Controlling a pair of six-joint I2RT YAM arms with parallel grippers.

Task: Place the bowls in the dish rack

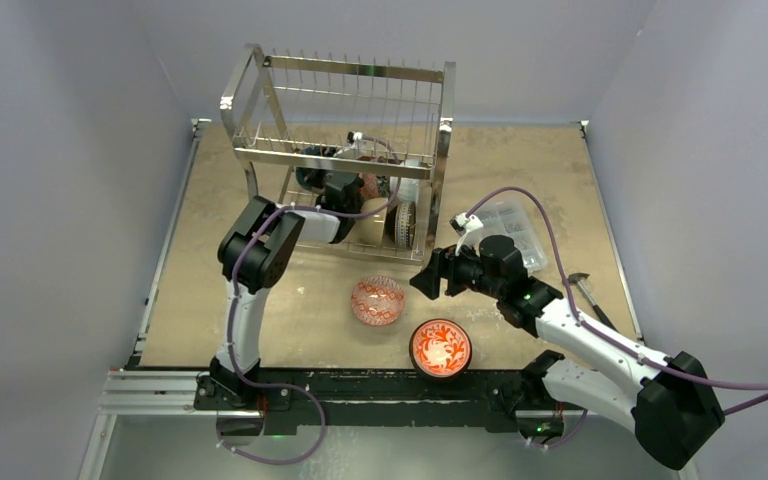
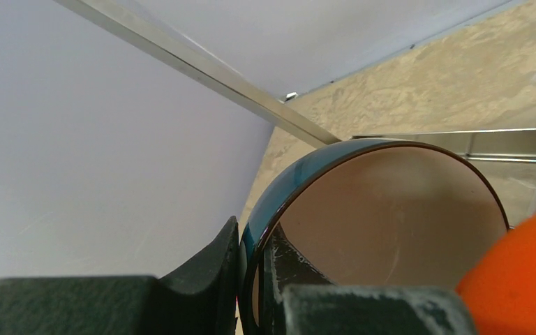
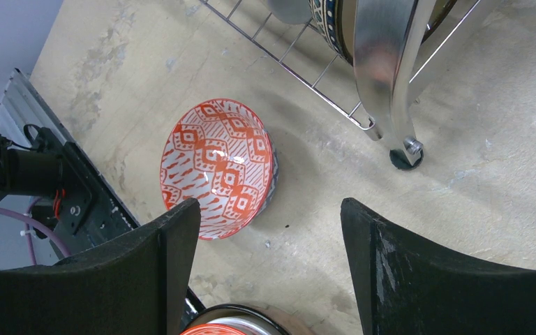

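Observation:
In the left wrist view, my left gripper is shut on the rim of a blue bowl (image 2: 300, 183) with a brown inside. The bowl is tilted on its side within the rack's lower level, below the top shelf of the dish rack (image 1: 350, 162). Whether it rests on the wires cannot be seen. A red-and-white patterned bowl (image 3: 216, 164) sits on the table in front of the rack. Nearer the front edge is an orange bowl with a dark rim (image 1: 441, 348). My right gripper stands open and empty above the table, right of the patterned bowl.
Lower in the rack, a cream bowl (image 1: 368, 226) and a dark patterned bowl (image 1: 405, 225) stand on edge. An orange bowl (image 2: 523, 276) is close beside the held one. A clear tray (image 1: 510, 230) and a hammer (image 1: 592, 300) lie to the right.

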